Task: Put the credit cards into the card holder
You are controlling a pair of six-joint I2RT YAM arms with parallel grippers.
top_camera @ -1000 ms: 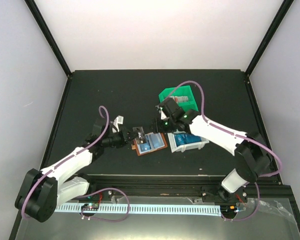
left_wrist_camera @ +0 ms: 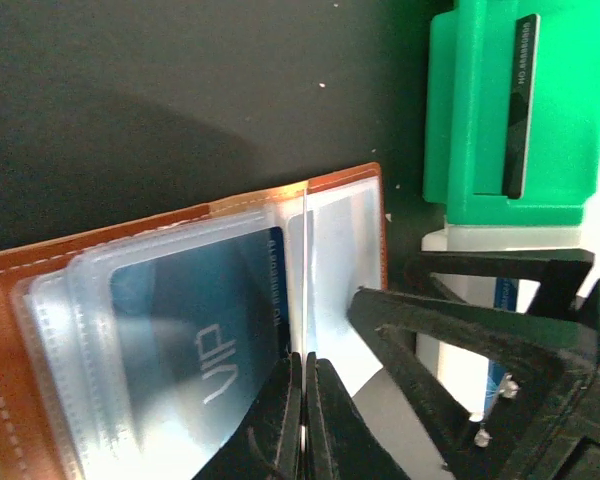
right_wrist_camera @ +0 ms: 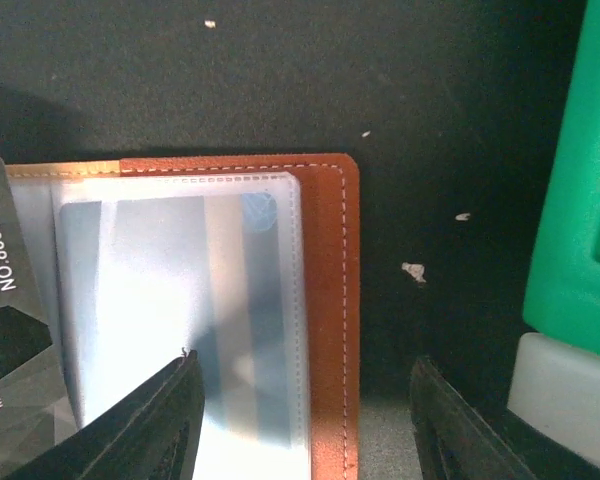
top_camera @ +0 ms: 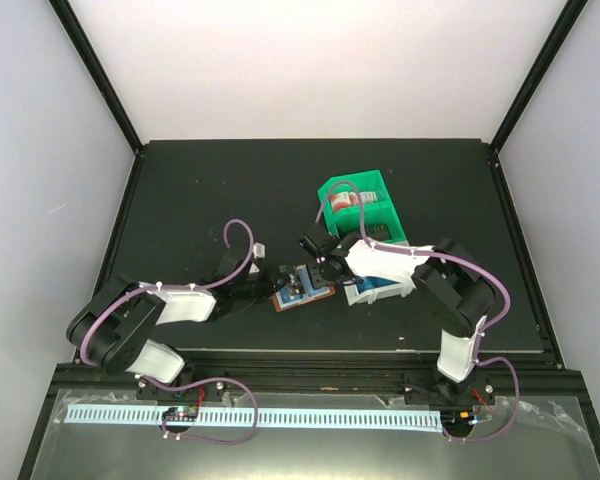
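Observation:
The brown card holder (top_camera: 322,293) lies open on the black table, its clear sleeves facing up. My left gripper is shut on a thin grey credit card (left_wrist_camera: 305,250), seen edge-on in the left wrist view and printed side on in the right wrist view, at far left. This card stands over the holder's middle; whether its lower edge touches a sleeve cannot be told. A dark blue card shows in the left sleeves. Open and empty, my right gripper hangs above the holder's right edge, one finger over the right sleeve (right_wrist_camera: 180,280).
A green bin (top_camera: 392,210) stands behind and to the right, holding a black card (left_wrist_camera: 521,110) and a red-and-white item. A white bin (top_camera: 384,292) with blue contents is close beside the holder's right. Table to the left and back is clear.
My left gripper has moved right with the card, bringing it from the holder's left back edge to over its middle. The right gripper has come left and forward to the holder's right side.

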